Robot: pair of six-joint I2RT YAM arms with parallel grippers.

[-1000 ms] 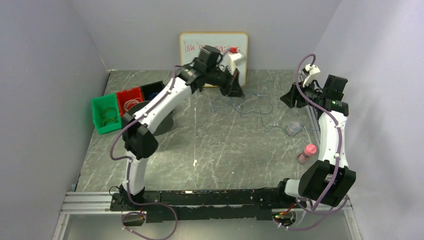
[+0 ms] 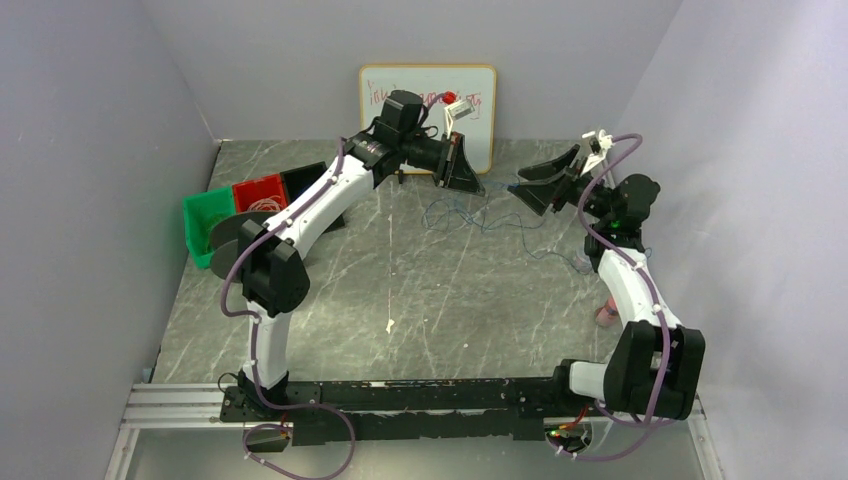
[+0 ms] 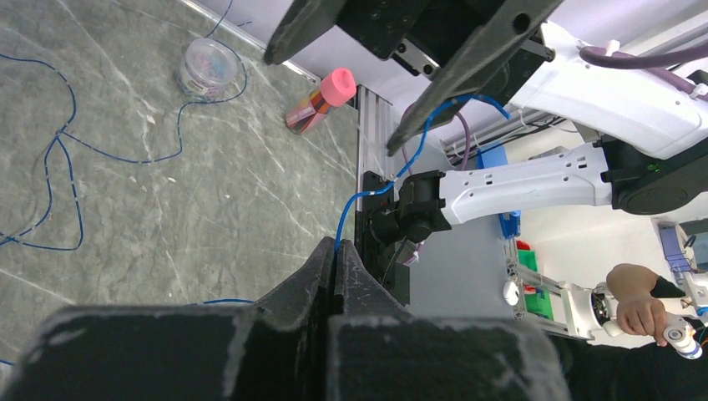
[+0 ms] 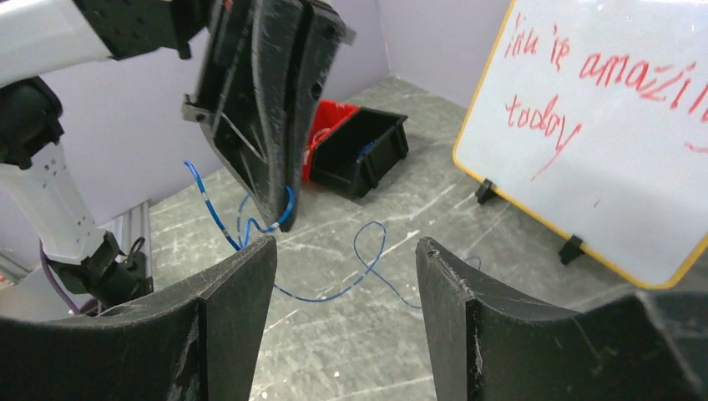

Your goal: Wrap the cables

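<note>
A thin blue cable (image 2: pixel 483 226) lies in loose loops on the table's far half. Above them, my left gripper (image 2: pixel 466 187) is shut on the cable; in the left wrist view a short length of cable (image 3: pixel 341 224) rises from between its fingertips and bends over to the right. My right gripper (image 2: pixel 527 192) faces it from the right with its fingers spread. Between the right fingers there is only open space; the raised cable end (image 4: pixel 215 215) shows beyond them, beside the left gripper.
At the left stand a green bin (image 2: pixel 196 232), a red bin (image 2: pixel 250 190) and a black bin (image 4: pixel 392 144). A clear tub (image 3: pixel 209 67) and a pink-capped bottle (image 3: pixel 309 110) stand at the right. A whiteboard (image 2: pixel 428 82) leans at the back. The table's front middle is clear.
My right gripper has moved left towards the left gripper, and its fingers have spread. The left arm has shifted slightly left.
</note>
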